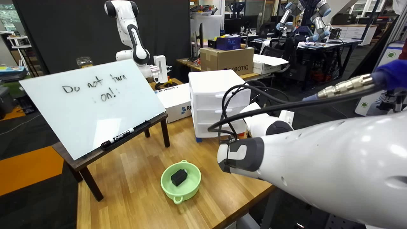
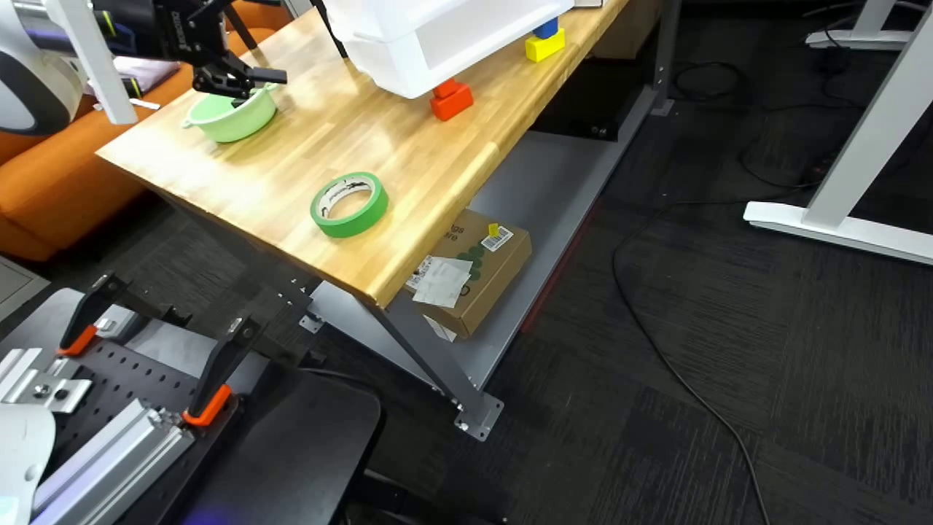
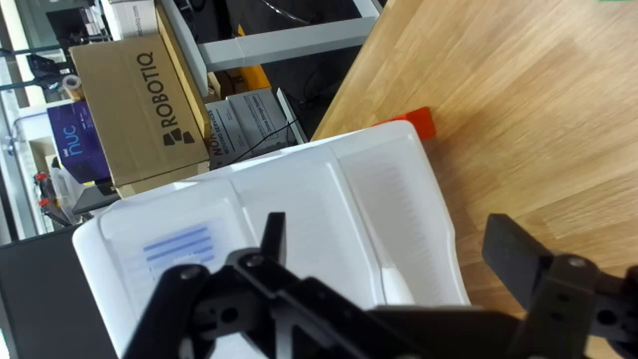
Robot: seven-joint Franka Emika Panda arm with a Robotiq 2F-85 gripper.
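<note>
My gripper is open in the wrist view, its two black fingers wide apart with nothing between them. Beyond them lies the white drawer unit (image 3: 299,209), its drawer faces showing. In exterior view 2 the gripper (image 2: 249,84) overlaps the green bowl (image 2: 234,124) in the picture; its height above the bowl is unclear. Exterior view 1 hides the gripper behind the arm. There, a black block (image 1: 179,177) lies inside the light green bowl (image 1: 195,184) on the wooden table.
A whiteboard (image 1: 95,103) with a marker (image 1: 121,135) on its ledge leans on a dark stand at the left. Green tape (image 2: 350,222) lies near a table corner. Red (image 2: 452,100) and yellow (image 2: 546,45) blocks are at the drawer unit's base. Table around the bowl is bare.
</note>
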